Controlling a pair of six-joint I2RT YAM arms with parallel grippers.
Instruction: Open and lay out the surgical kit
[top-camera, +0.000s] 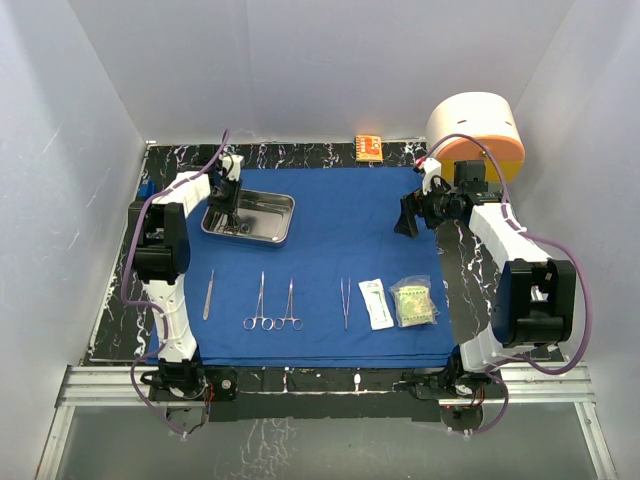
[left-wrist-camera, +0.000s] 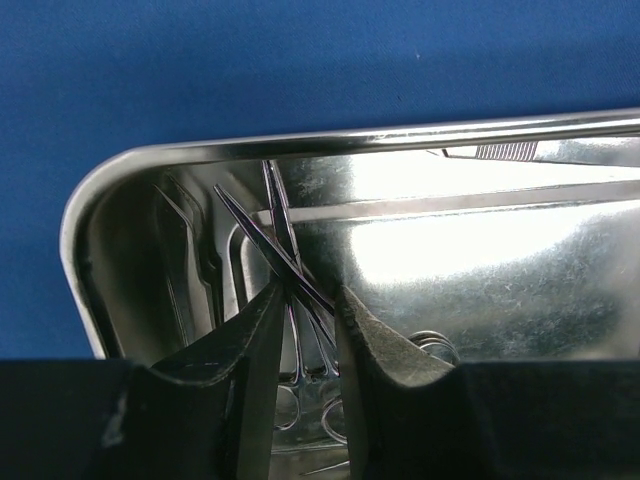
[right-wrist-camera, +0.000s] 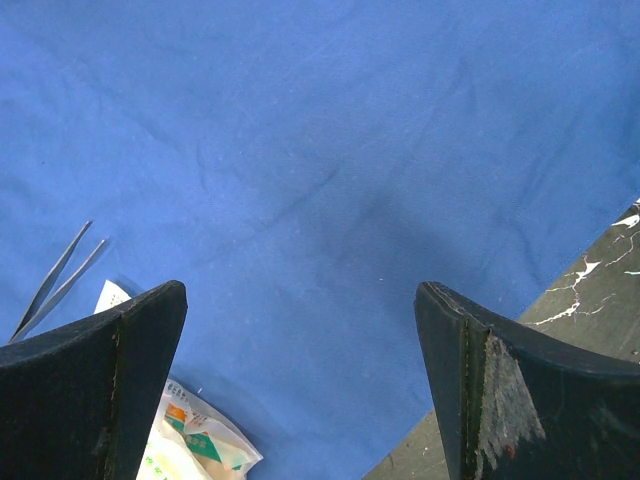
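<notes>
The steel tray (top-camera: 270, 215) sits at the upper left of the blue cloth. My left gripper is down in it, its fingers part open around the shanks of crossed scissor-like instruments (left-wrist-camera: 283, 230); whether it grips one is unclear. Tweezers (left-wrist-camera: 205, 265) lie at the tray's left side. Outside it lie a scalpel handle (top-camera: 209, 295), two ringed instruments (top-camera: 260, 305), tweezers (top-camera: 345, 305), a white packet (top-camera: 376, 305) and a bagged gauze pack (top-camera: 413, 301). My right gripper hangs open and empty over the cloth's right side.
A white and orange rounded container (top-camera: 474, 122) stands at the back right, an orange box (top-camera: 368, 148) at the back. The cloth's middle, right of the tray, is clear. Dark marble (top-camera: 467, 277) borders the cloth.
</notes>
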